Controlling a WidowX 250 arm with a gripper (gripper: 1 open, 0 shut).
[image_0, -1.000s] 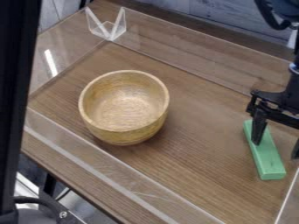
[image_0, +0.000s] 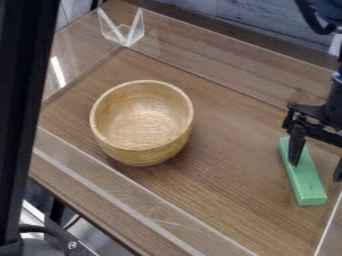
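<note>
At the right edge my black gripper (image_0: 315, 152) is open, its fingers reaching down over the upper end of a green rectangular object (image_0: 306, 190), which lies flat on the wooden table. A round light wooden bowl (image_0: 142, 124) sits left of centre, well apart from the gripper.
The table (image_0: 201, 200) is mostly clear between the bowl and the green object. A small clear plastic piece (image_0: 122, 30) is at the back left. A grey wall runs along the back right, and dark equipment stands along the left edge.
</note>
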